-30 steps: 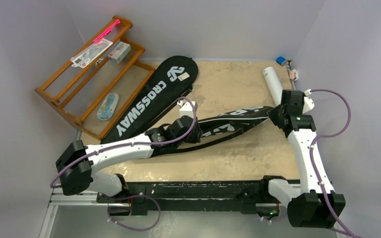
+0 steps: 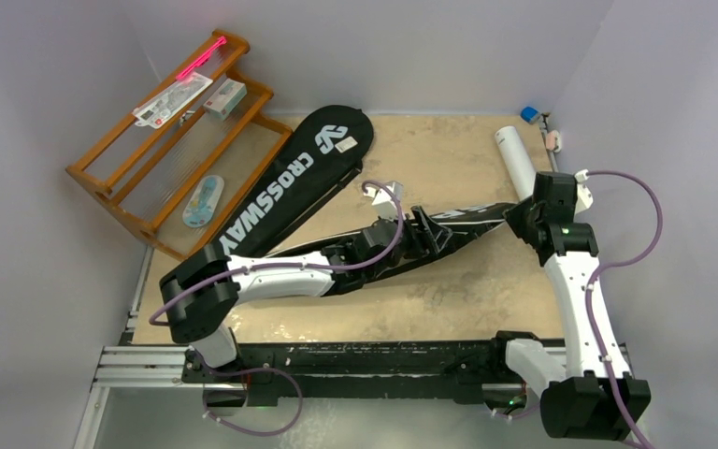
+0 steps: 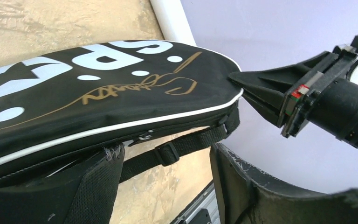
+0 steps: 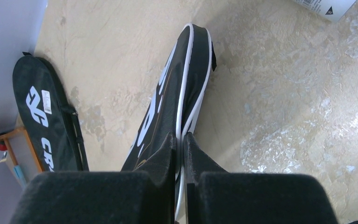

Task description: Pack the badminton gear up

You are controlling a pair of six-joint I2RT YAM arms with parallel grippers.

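Note:
A black racket bag (image 2: 467,214) with white piping lies across the table's middle, its right end raised. My right gripper (image 2: 514,217) is shut on that end's piped edge. In the left wrist view the bag (image 3: 98,93) shows printed letters, a zipper pull (image 3: 144,136) and a strap (image 3: 191,144) hanging beneath. My left gripper stands part open beside zipper and strap, nothing clearly between its fingers. A second CROSSWAY bag (image 2: 294,182) lies flat behind, at left.
A wooden rack (image 2: 164,154) with small packages stands back left. A white tube (image 2: 514,154) lies back right beside the wall, near a small blue item (image 2: 529,114). The table is bare at the back middle and front.
My left arm has moved right along the bag, to near its raised end. My right gripper has stayed almost still on that end.

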